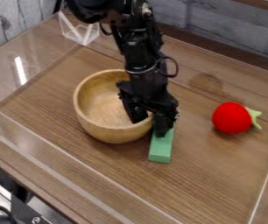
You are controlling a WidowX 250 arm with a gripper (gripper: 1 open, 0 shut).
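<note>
The black robot arm reaches down from the top centre, its gripper (150, 115) low over the right side of a tan wooden bowl (99, 118). Directly beside the bowl, partly under the gripper, lies a green rectangular block (161, 148). The dark fingers overlap the bowl's rim and the upper end of the block; whether they are open or shut, or touch either one, I cannot tell.
A red tomato-like object (231, 117) with a green top sits to the right. The wooden table (78, 184) is otherwise clear at the front and the right, but a transparent plastic container stands at the back left, with a light wall behind.
</note>
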